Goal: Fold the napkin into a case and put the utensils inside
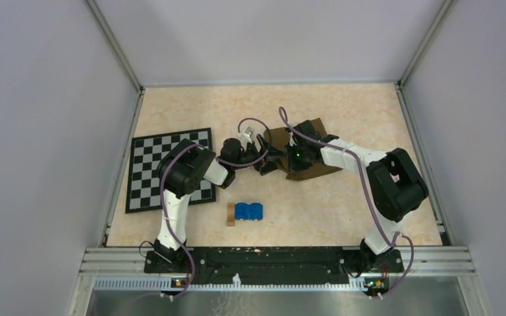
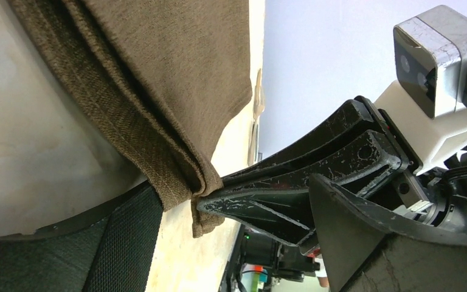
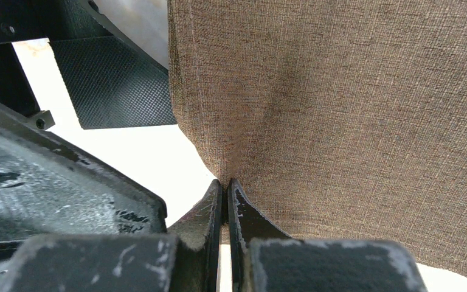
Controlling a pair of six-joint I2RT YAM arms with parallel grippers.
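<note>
The brown napkin (image 1: 315,172) lies on the right half of the table, partly covered by the arms. In the left wrist view its near side shows as a folded, layered strip (image 2: 121,115). My right gripper is shut on the napkin's edge, and a short end of cloth hangs below its tips in the left wrist view. My left gripper (image 1: 271,160) stands open at the left side of the napkin, its two fingers (image 2: 127,243) spread apart around that edge and the right gripper's tips. I cannot make out any utensils clearly.
The grippers are very close together, the left one's textured pad (image 3: 112,82) showing beside the cloth. A black-and-white checkered board (image 1: 146,164) lies at the left, partly under the left arm. A blue object (image 1: 249,211) with a wooden block (image 1: 230,214) sits near the front; the back is clear.
</note>
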